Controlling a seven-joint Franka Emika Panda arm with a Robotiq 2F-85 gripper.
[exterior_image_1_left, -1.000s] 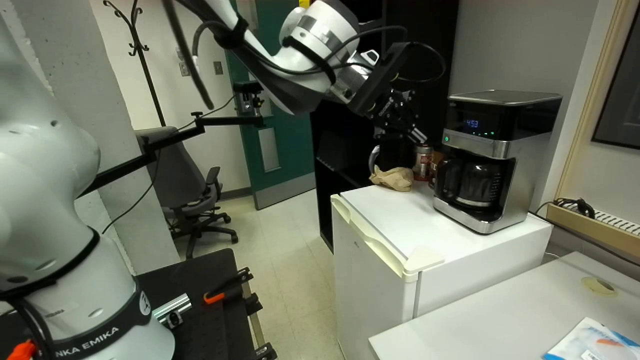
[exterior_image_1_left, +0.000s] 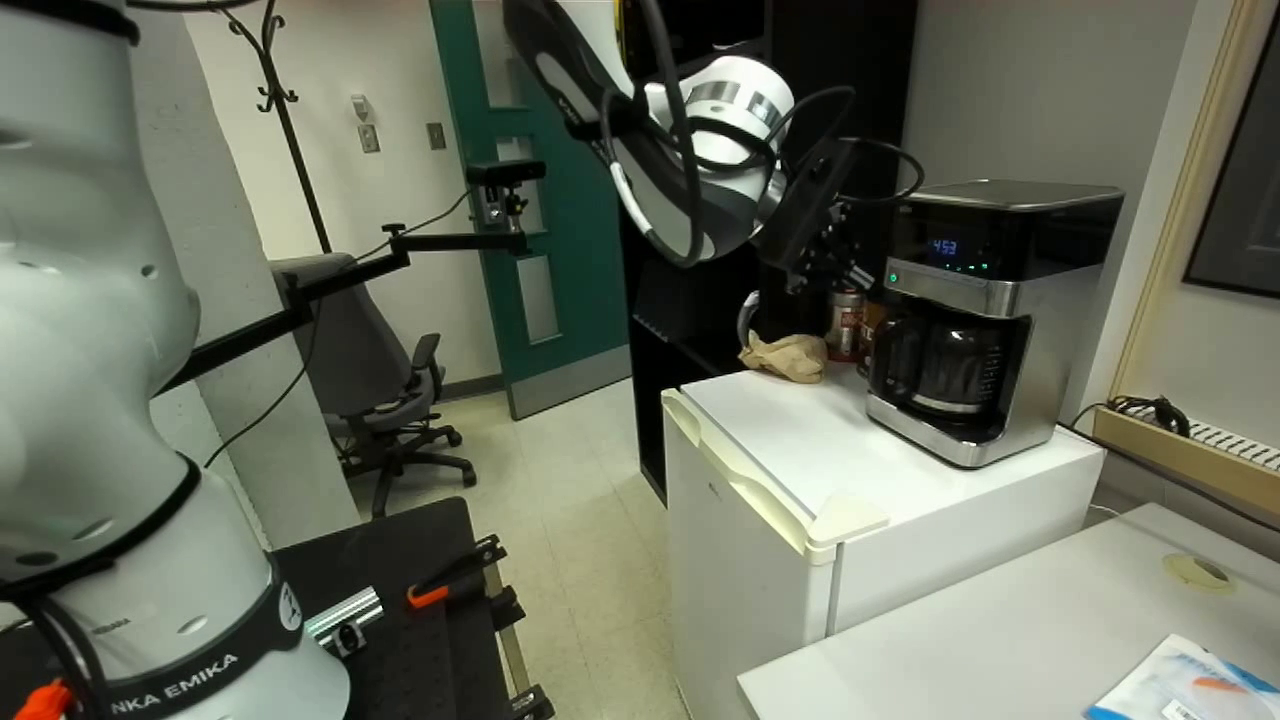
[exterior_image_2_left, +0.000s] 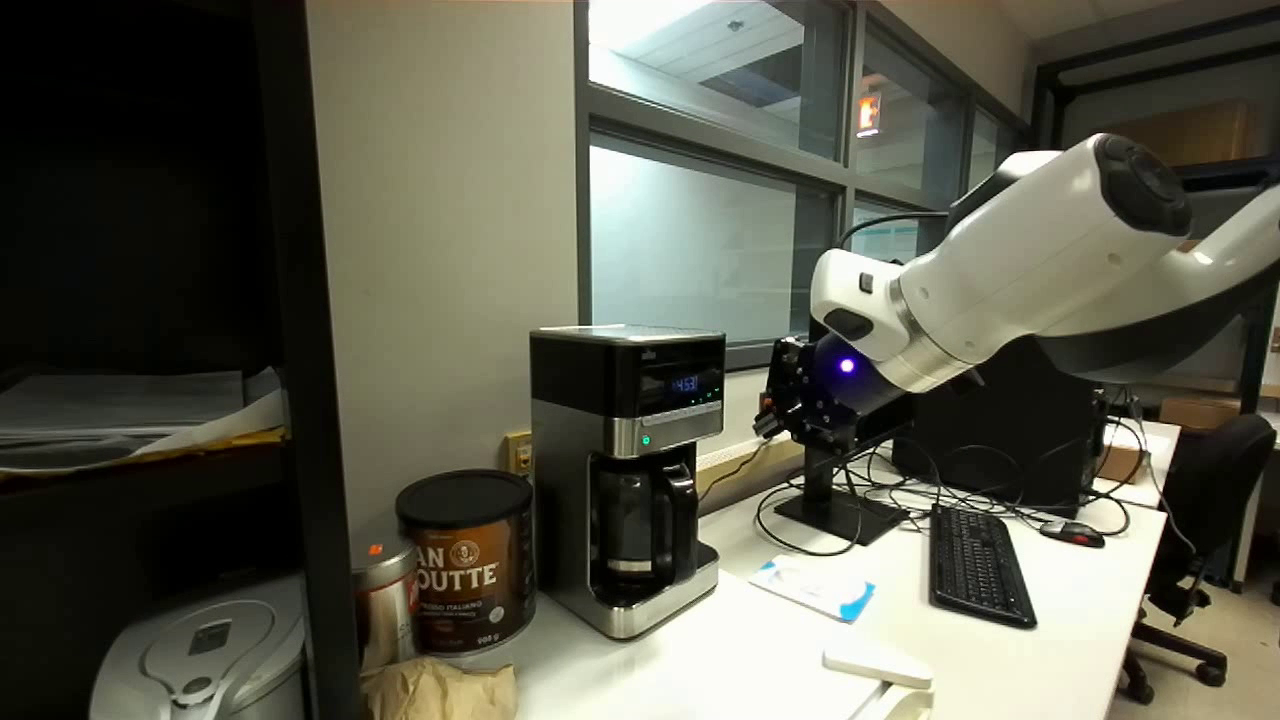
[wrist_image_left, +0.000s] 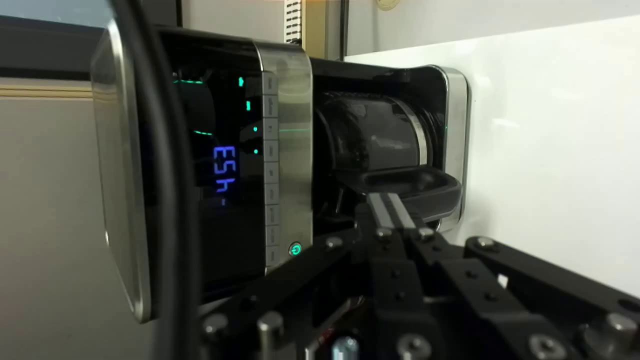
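On the white fridge top stands a coffee maker (exterior_image_1_left: 1008, 240), black and steel, with a lit display reading 4:53 and a green-lit power button (wrist_image_left: 295, 249). Its dark glass carafe (exterior_image_1_left: 956, 370) sits inside, the black carafe handle (wrist_image_left: 414, 183) facing outward. My gripper is shut, and nothing shows between its fingers. In the first exterior view the gripper (exterior_image_1_left: 861, 278) hangs in the air close to the machine's front left, near the height of its button panel. In the wrist view the fingertips overlap the carafe handle; whether they touch anything cannot be told.
A brown coffee tin (exterior_image_2_left: 465, 564), a crumpled paper bag (exterior_image_1_left: 786, 356) and a small can (exterior_image_1_left: 846, 324) stand beside the machine. The fridge top (exterior_image_1_left: 780, 432) in front is clear. A dark shelf rises behind, and a lower white table (exterior_image_1_left: 1020, 612) adjoins.
The arm has swung and its wrist has turned, bringing my gripper slightly right, nearer the coffee maker's front. The coffee maker and the things beside it have stayed put.
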